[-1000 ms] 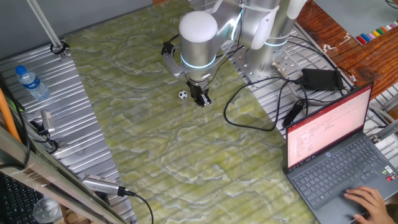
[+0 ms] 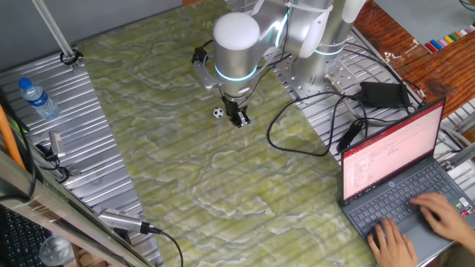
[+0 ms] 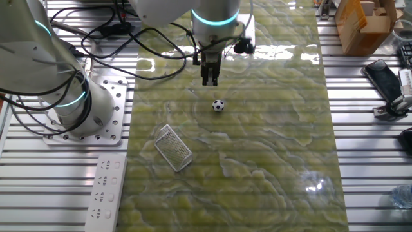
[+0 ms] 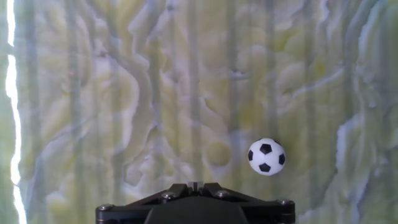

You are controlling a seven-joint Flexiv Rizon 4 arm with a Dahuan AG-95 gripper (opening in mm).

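A small black-and-white soccer ball [image 2: 218, 113] rests on the green marbled mat. In exterior view 2 the same ball [image 3: 218, 106] lies a little in front of my gripper [image 3: 210, 82], which hangs above the mat, pointing down. Seen from the wrist, the ball [image 4: 267, 157] is to the right of my gripper and apart from it. The fingers meet at the middle with nothing showing between them. A white mesh-faced rectangular piece [image 3: 172, 147], perhaps a little goal, lies on the mat in exterior view 2.
Loose black cable [image 2: 296, 153] curls over the mat's edge near the robot base. A laptop [image 2: 397, 185], with a person's hands on it, covers the mat's near right corner. A power strip [image 3: 106, 193] and a water bottle [image 2: 38, 99] are off the mat. Much of the mat is clear.
The arm, gripper and ball look much the same as before. At the laptop, the person's hands have moved onto the keyboard.
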